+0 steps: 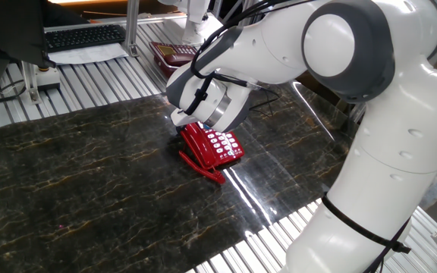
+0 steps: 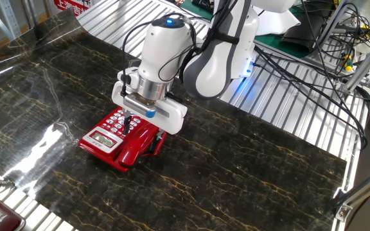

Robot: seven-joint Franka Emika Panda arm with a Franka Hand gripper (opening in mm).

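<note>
A red desk phone (image 2: 111, 138) with white keys and a small display lies on the dark marbled sheet, its long smooth handset part (image 2: 137, 142) beside the keypad. My gripper (image 2: 144, 129) is low over the phone, pointing down. Its fingers stand apart: a dark finger (image 2: 127, 123) shows over the keypad, the other at the far side of the smooth red part. In exterior view 1 the hand covers the back of the phone (image 1: 222, 144), and a red bar (image 1: 200, 168) runs along its near left side. Contact between fingers and phone is hard to make out.
Another dark red phone (image 1: 174, 54) sits on the slatted table behind, near a black keyboard (image 1: 86, 36). The marbled sheet (image 1: 74, 182) is bare around the red phone. Loose cables (image 2: 329, 90) hang at the right in exterior view 2.
</note>
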